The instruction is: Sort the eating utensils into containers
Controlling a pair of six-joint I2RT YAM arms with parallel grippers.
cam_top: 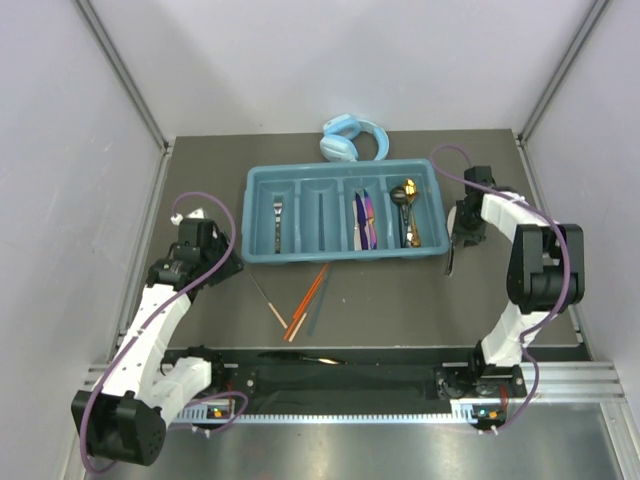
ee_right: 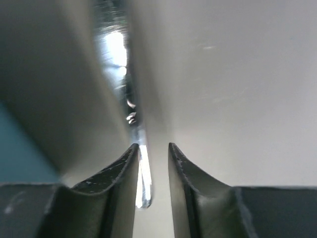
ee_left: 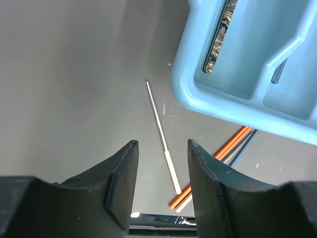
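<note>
A blue divided tray (cam_top: pixel 345 255) holds a fork (cam_top: pixel 278 225), knives (cam_top: pixel 362 220), spoons (cam_top: pixel 410 215) and a dark stick. My right gripper, part open, is over a silver utensil (ee_right: pixel 141 168) lying right of the tray; its left finger is at the handle. My left gripper, part open and empty, hangs left of the tray over a thin chopstick (ee_left: pixel 171 168); orange and other chopsticks (cam_top: pixel 305 300) lie below the tray.
Blue headphones (cam_top: pixel 355 140) sit behind the tray. The grey table (cam_top: pixel 210 310) is mostly clear at the sides; walls surround it.
</note>
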